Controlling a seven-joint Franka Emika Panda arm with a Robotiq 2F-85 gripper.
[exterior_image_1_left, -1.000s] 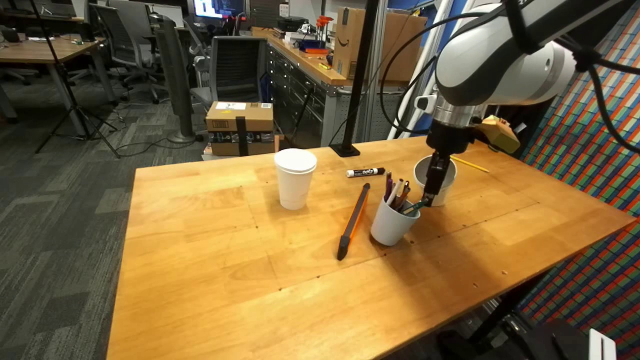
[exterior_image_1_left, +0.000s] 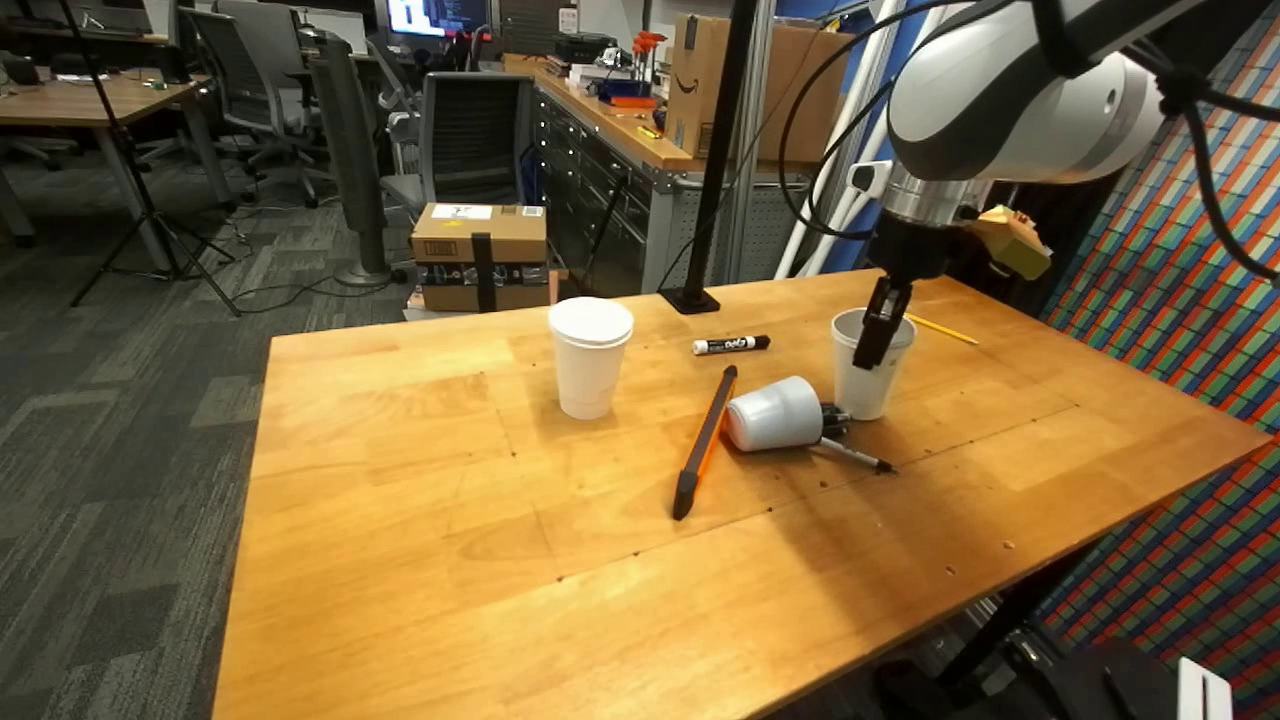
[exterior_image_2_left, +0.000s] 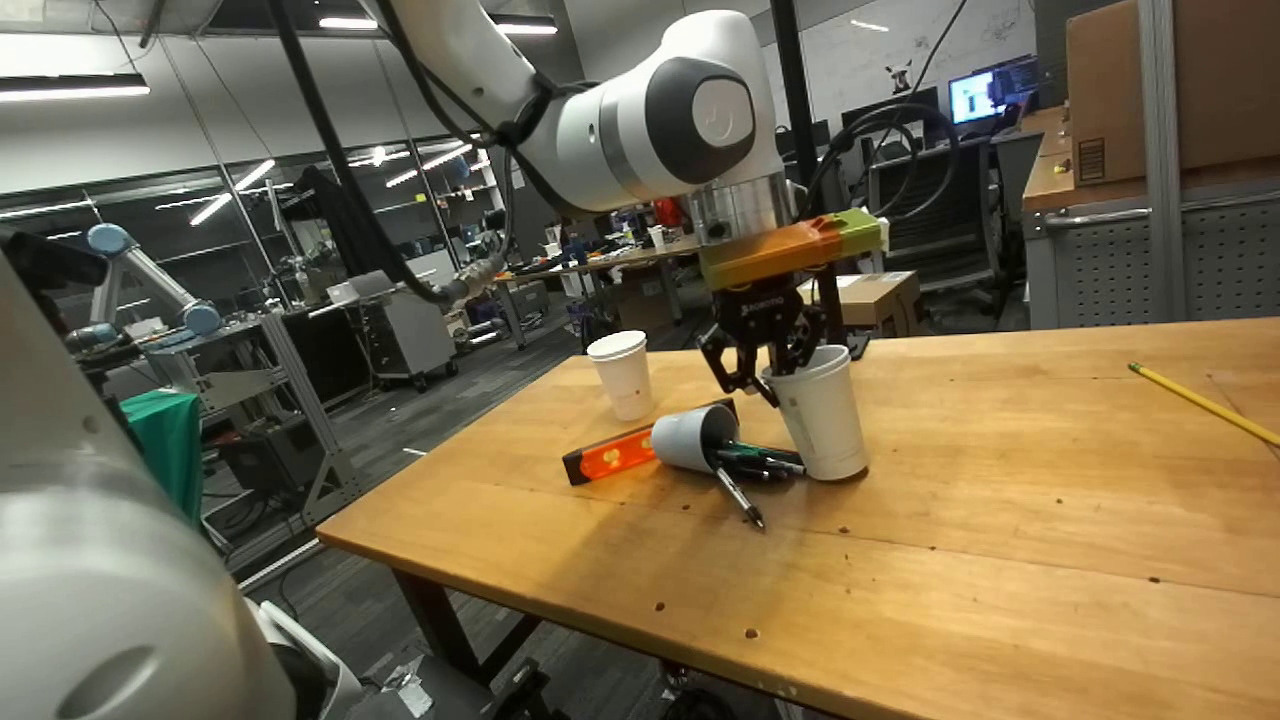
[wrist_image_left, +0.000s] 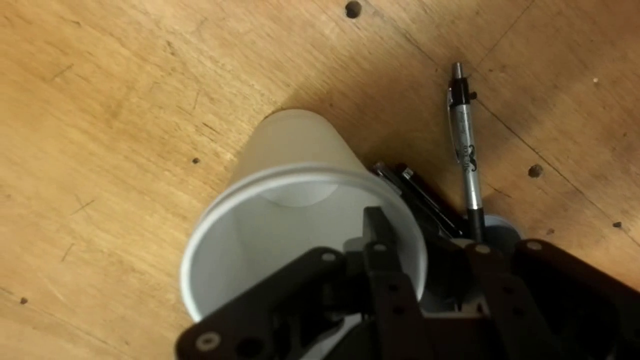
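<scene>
A tall white paper cup (exterior_image_1_left: 866, 390) stands at the right of the table, my gripper (exterior_image_1_left: 872, 360) at its rim. In the wrist view one dark finger (wrist_image_left: 378, 225) reaches inside the cup (wrist_image_left: 300, 144), and the other is outside. The gripper (exterior_image_2_left: 777, 382) is shut on the cup's wall. Whether the base fully touches the wood is unclear. Beside it, a light grey pen cup (exterior_image_1_left: 777, 414) lies on its side, its mouth toward the white cup. A silver pen (wrist_image_left: 465, 144) and several dark pens (exterior_image_2_left: 762, 462) stick out of it.
An orange and black level (exterior_image_1_left: 705, 444) lies against the tipped pen cup. Farther off are a lidded white cup (exterior_image_1_left: 588, 360), a black-and-white marker (exterior_image_1_left: 729, 344) and a yellow pencil (exterior_image_2_left: 1200, 402). The table's front and left are clear.
The pen cup stood upright with pens in it; now it lies tipped over. My gripper has moved from beside the pens to the white cup's rim.
</scene>
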